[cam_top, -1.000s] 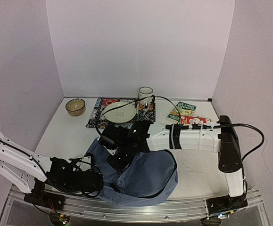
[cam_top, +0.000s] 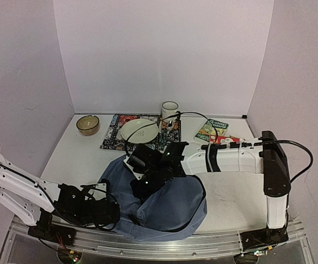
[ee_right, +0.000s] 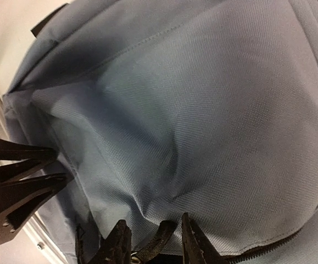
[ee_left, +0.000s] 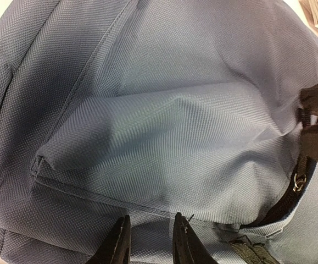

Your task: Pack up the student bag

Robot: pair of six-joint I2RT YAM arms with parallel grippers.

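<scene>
The blue-grey student bag [cam_top: 169, 206] lies on its side at the front middle of the table, its cloth creased. A dark zip curves along it, with a black pull tab [ee_right: 157, 242] near its end. My right gripper stands open, the tab showing between its two fingers without clear contact. At the bag's left side, my left gripper is open above the cloth, with nothing visible between its fingers. Two books, one green [cam_top: 212, 128] and one red [cam_top: 224, 140], lie at the back right. The bag's inside is hidden.
A patterned mat [cam_top: 112, 144] at the back carries a white plate [cam_top: 139, 131] and a white mug [cam_top: 169, 110]. An amber glass bowl [cam_top: 88, 125] sits at the back left. Free table surface [cam_top: 230, 201] lies right of the bag.
My right gripper shifted right over the bag. The left arm and the bag look unmoved.
</scene>
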